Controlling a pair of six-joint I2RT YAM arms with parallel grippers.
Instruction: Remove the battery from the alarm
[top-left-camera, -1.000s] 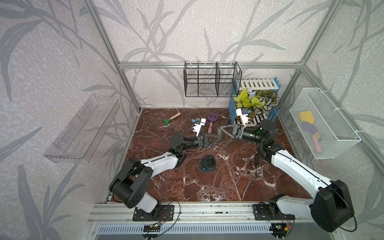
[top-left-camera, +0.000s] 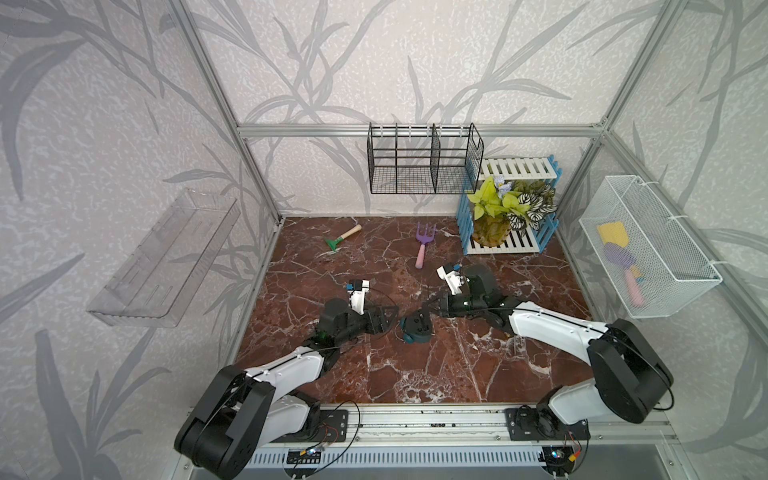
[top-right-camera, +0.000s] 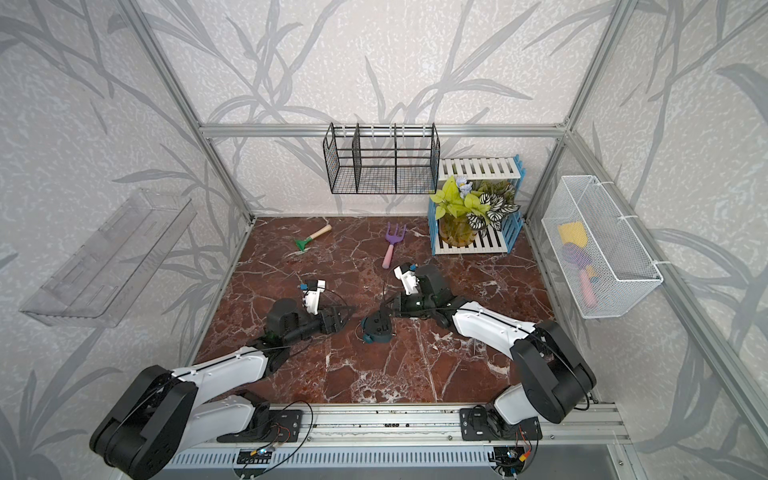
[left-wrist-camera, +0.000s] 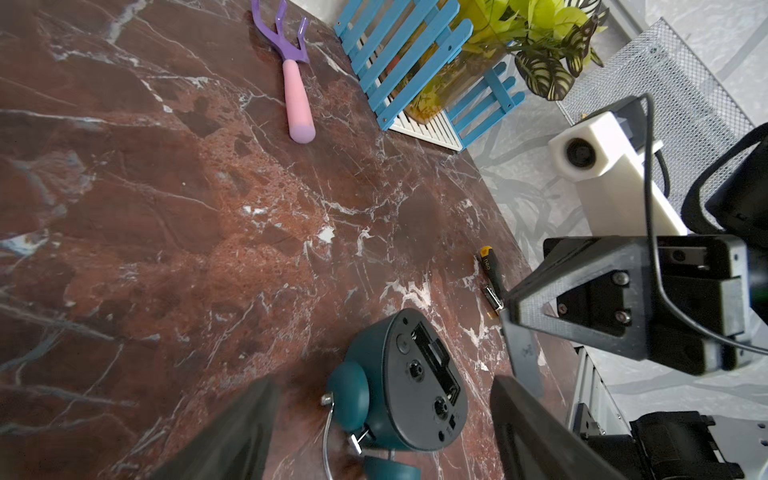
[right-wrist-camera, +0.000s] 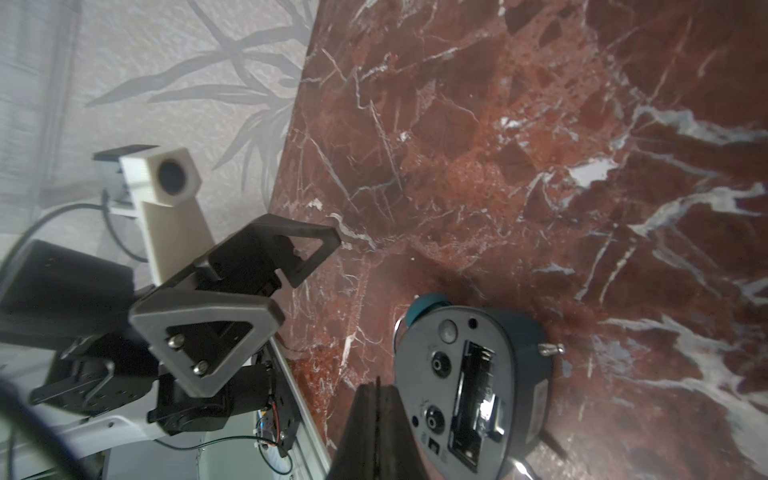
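The teal alarm clock (top-left-camera: 417, 327) lies on the marble table with its dark back up. In the right wrist view its battery compartment (right-wrist-camera: 472, 404) is open, with a shiny cylinder, apparently the battery (right-wrist-camera: 480, 384), inside. My left gripper is open, just left of the clock, with nothing between its fingers. My right gripper is shut with nothing visible between its fingers, low at the clock's right side in the top views and over the edge of its back in its wrist view.
A screwdriver (left-wrist-camera: 491, 268) lies to the right. A purple hand fork (top-left-camera: 422, 240) and green rake (top-left-camera: 342, 237) lie at the back. A fenced plant (top-right-camera: 460, 208) fills the back right corner. The front left of the table is clear.
Both arms have come down toward the clock: my left gripper has moved down and left, and my right gripper down and leftward with its arm. The clock has not visibly moved.
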